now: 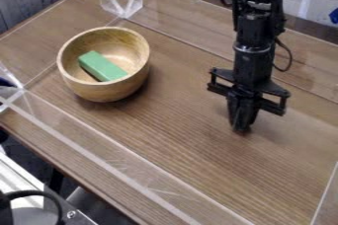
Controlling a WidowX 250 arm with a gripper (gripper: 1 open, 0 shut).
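Observation:
The robot arm hangs from the top right, and its black gripper is low over the bare wooden table, right of centre. The fingertips are small and dark; nothing shows between them, and the gripper looks shut. A tan bowl sits at the left with a green block in it.
The wooden table is clear in front of and around the gripper. A clear plastic piece lies at the top left. Dark cables show at the bottom left corner, off the table.

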